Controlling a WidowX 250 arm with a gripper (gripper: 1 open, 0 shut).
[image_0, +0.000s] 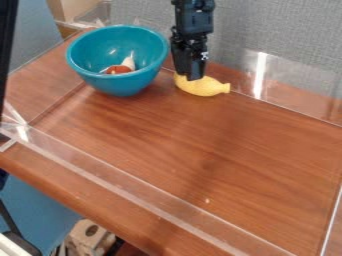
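Note:
The black gripper (190, 68) points down from the top of the view, just right of the teal bowl, with its fingertips low over the left end of a yellow banana-like object (211, 88), which lies on the wooden table. Whether the fingers touch it is unclear. The teal bowl (99, 46) holds a small red item (119, 70) and a whitish piece.
The wooden table (201, 175) is clear in the middle and front, edged by transparent barriers. A grey wall (281, 40) stands behind, and a cardboard box (72, 8) sits at the back left.

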